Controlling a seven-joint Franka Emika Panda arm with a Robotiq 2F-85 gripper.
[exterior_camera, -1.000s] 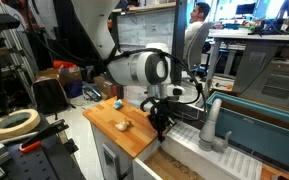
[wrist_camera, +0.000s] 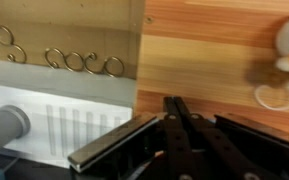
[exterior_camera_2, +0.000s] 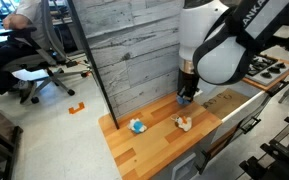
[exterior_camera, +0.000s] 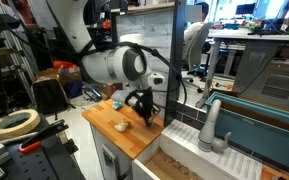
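My gripper is shut, with nothing visible between its fingertips, and points down over the wooden top (wrist_camera: pixel 199 60). Left of it in the wrist view is an open drawer (wrist_camera: pixel 84 85), with several ring-shaped items (wrist_camera: pixel 79 62) lying on its brown bottom. A small white and orange object (wrist_camera: pixel 288 62) sits on the wood to the right, partly cut off by the frame. The second exterior view shows that object (exterior_camera_2: pixel 184 123) in front of the arm, and a blue and white object (exterior_camera_2: pixel 137 126) farther left on the same top.
Beside the open drawer (exterior_camera: pixel 174 165) stands a grey-white faucet (exterior_camera: pixel 209 124) on a ribbed white surface. A long teal tray (exterior_camera: pixel 249 130) lies behind it. A grey panel (exterior_camera_2: pixel 134 60) borders the wood at the back. Bare wood surrounds the small objects.
The arm has moved left in the first exterior view, from the drawer's edge to over the wooden top. The drawer and the small objects look unmoved.
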